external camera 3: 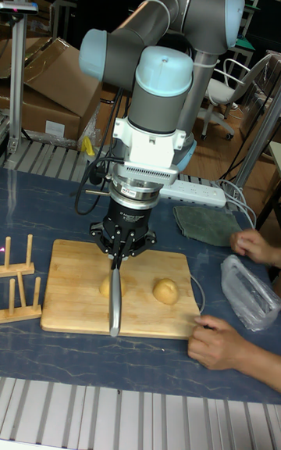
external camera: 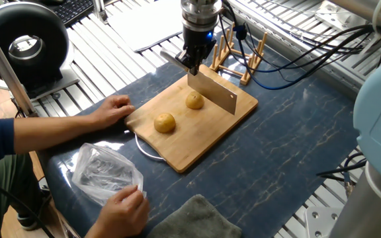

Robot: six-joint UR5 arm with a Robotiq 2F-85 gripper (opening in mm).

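A cleaver [external camera: 213,92] with a broad metal blade hangs over the wooden cutting board [external camera: 227,125]; my gripper [external camera: 194,66] is shut on its handle [external camera 3: 115,291]. Two round yellow-brown potatoes rest on the board. One potato [external camera: 194,100] lies close beside the blade, and the other potato [external camera: 165,122] sits nearer the person. In the other exterior view the knife partly hides the nearer potato [external camera 3: 104,285], while the second potato [external camera 3: 165,291] is in the clear. Whether the blade's edge touches the board cannot be made out.
A person's hands [external camera: 114,110] are beside the board, one near its corner, the other by a clear plastic bag [external camera: 104,173]. A grey cloth [external camera: 197,219] lies at the front. Behind the board stands a wooden rack [external camera: 245,74]. The dark table [external camera: 296,145] is bare on the right.
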